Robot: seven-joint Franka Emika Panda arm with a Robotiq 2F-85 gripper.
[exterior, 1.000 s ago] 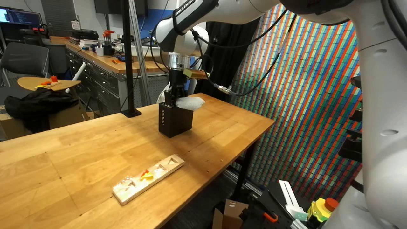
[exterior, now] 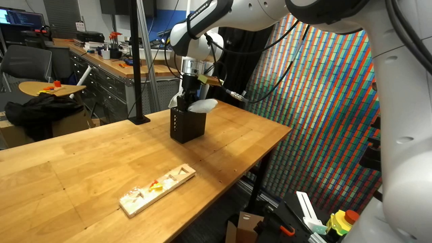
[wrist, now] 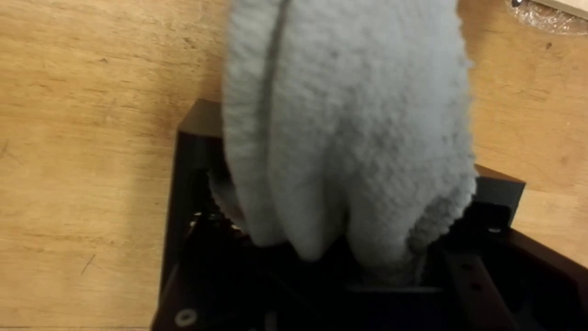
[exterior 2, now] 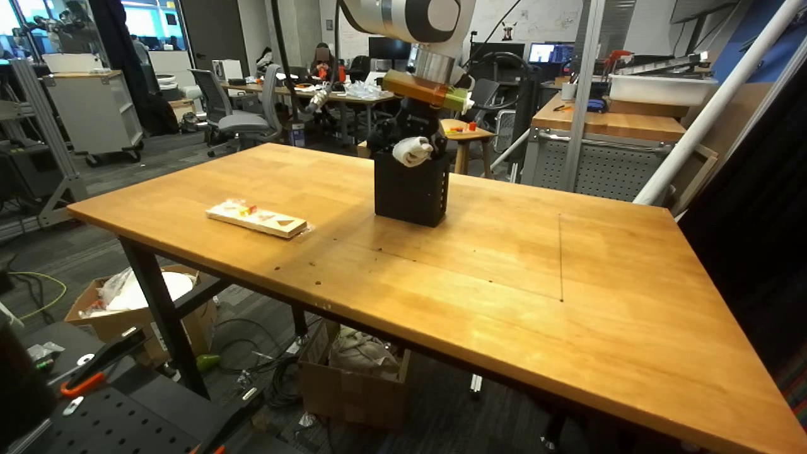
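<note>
A black open-topped box (exterior: pixel 188 126) stands on the far part of the table, with slots or holes down one side. My gripper (exterior: pixel 183 107) points down at its mouth, shut on a whitish cloth (exterior: pixel 203 105). In exterior view 2 a rolled fold of the cloth (exterior 2: pixel 413 151) bulges over the rim of the box (exterior 2: pixel 408 189). The wrist view is largely filled by the grey-looking cloth (wrist: pixel 358 127), whose lower folds reach into the dark inside of the box (wrist: pixel 201 118). Both fingertips are lost in cloth and shadow there.
A wooden puzzle board (exterior: pixel 158 190) with red and yellow pieces and clear plastic lies nearer the table's front edge. A black post (exterior: pixel 137 81) rises at the table's back edge, left of the box. Most of the tabletop (exterior 2: pixel 529 302) is bare.
The gripper has shifted slightly to the right and sits a little lower against the box. The box has also slid slightly back and right. The cloth stays in the gripper.
</note>
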